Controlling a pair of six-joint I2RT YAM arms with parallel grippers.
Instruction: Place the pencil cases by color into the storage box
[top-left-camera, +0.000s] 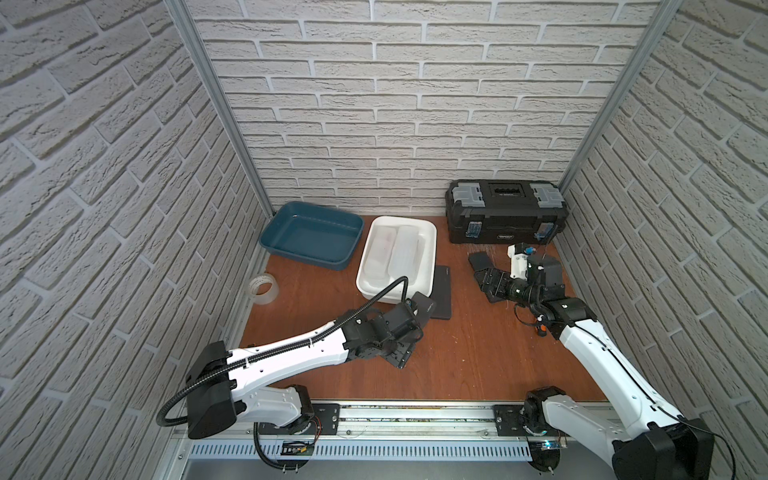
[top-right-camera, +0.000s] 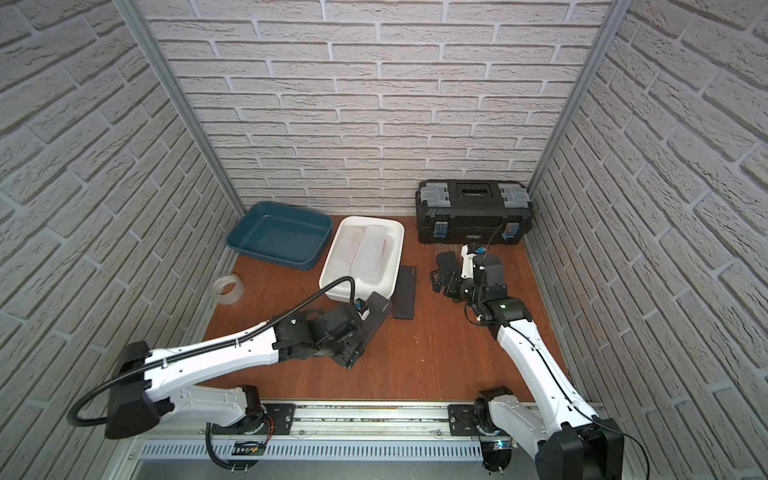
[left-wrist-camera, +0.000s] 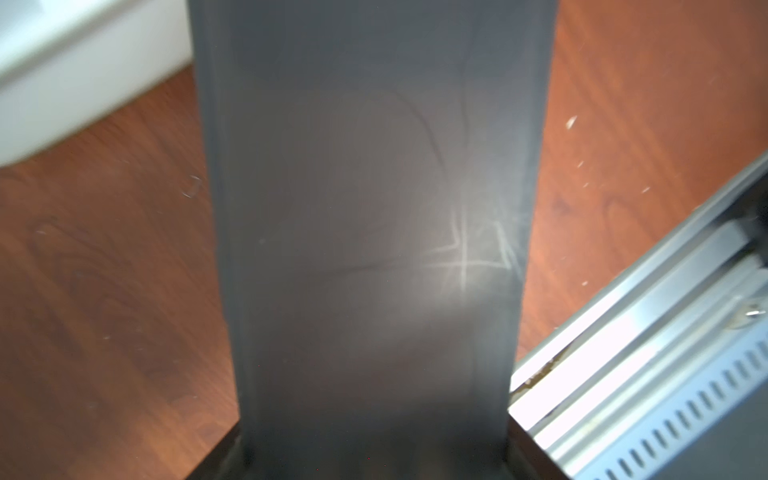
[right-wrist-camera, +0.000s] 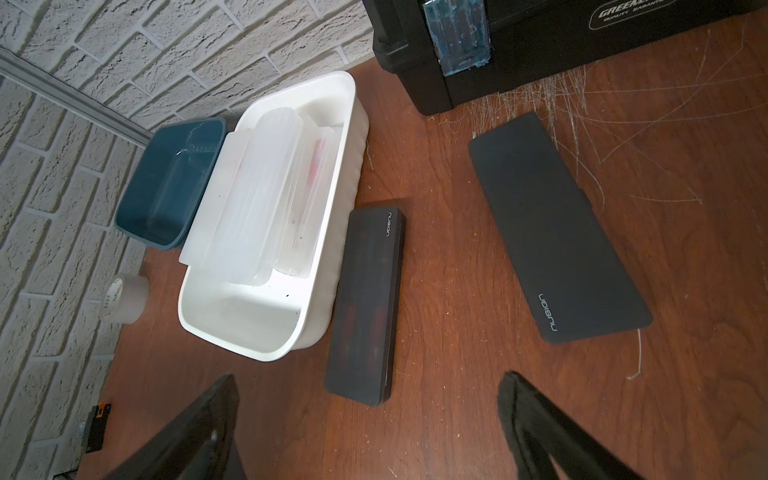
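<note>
My left gripper (top-left-camera: 400, 348) is shut on a dark grey pencil case (left-wrist-camera: 376, 200), which fills the middle of the left wrist view above the table. The white box (top-left-camera: 367, 285) holds clear pencil cases (right-wrist-camera: 256, 192). A black pencil case (right-wrist-camera: 364, 304) lies along its right side, and another (right-wrist-camera: 560, 232) lies farther right, in front of the toolbox. Above that one my right gripper stands open with nothing between its fingers. The teal box (top-left-camera: 308, 232) at the back left looks empty.
A black toolbox (top-left-camera: 506, 212) stands at the back right. A tape roll (top-left-camera: 263, 289) is by the left wall. Table space in front of the right black case, toward the front edge (top-left-camera: 480, 376), is clear.
</note>
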